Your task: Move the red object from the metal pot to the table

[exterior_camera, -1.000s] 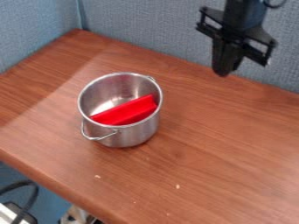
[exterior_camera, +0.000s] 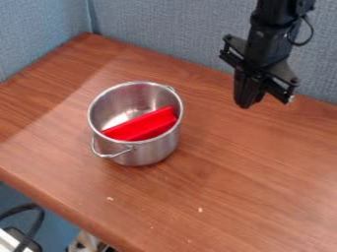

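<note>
A red object, long and block-like, lies inside the metal pot on the left half of the table. Its lower side is hidden by the pot's wall. Well apart from the pot, up and to the right, my dark gripper hangs near the table's back edge. Its fingers come together at a pointed tip, shut, with nothing seen between them.
The wooden table is bare to the right of the pot and in front of it. Grey-blue partition walls close off the back and the left. Dark cables lie off the table at the lower left.
The gripper has come down in the view and shifted a little left. The pot and the red object stay where they were.
</note>
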